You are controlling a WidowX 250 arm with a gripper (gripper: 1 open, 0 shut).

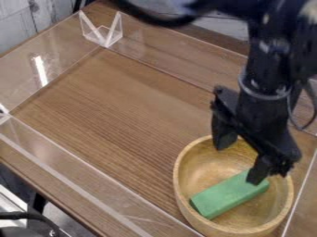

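My black gripper [244, 153] hangs over a tan oval bowl [198, 171] at the lower right, its fingers spread open and motion-blurred, reaching down to the bowl's rear part. A green block [225, 198] lies in the bowl, below the fingertips; I see nothing held between the fingers.
The wooden table [99, 120] is clear in the middle and left. A clear plastic holder [102, 28] stands at the back left. Dark cables or parts sit at the lower-left corner.
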